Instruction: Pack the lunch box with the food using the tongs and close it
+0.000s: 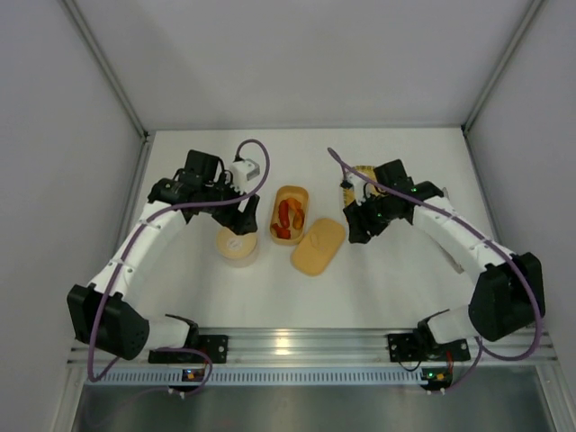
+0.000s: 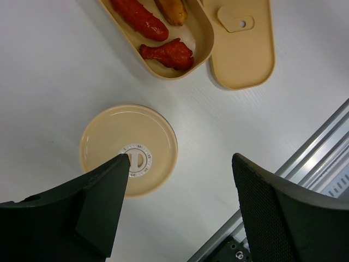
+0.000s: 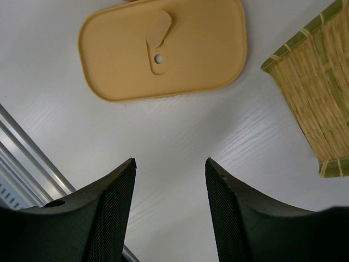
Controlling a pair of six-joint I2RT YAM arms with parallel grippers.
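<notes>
My left gripper hovers open above a round beige lidded container [image 2: 106, 136]. Beside that, a beige lunch box [image 2: 203, 46] holds red sausage [image 2: 139, 16], a chicken drumstick [image 2: 166, 54] and an orange-brown piece [image 2: 170, 10]. A flat tan rectangular lid [image 3: 202, 49] with a small tab lies next to the box. My right gripper is over bare table just beside this lid, its fingers apart with nothing between them.
A woven bamboo basket lies right of the lid, partly under the right arm in the top view. Something long and light lies at the far right, mostly hidden under the right arm. The front middle of the table is clear.
</notes>
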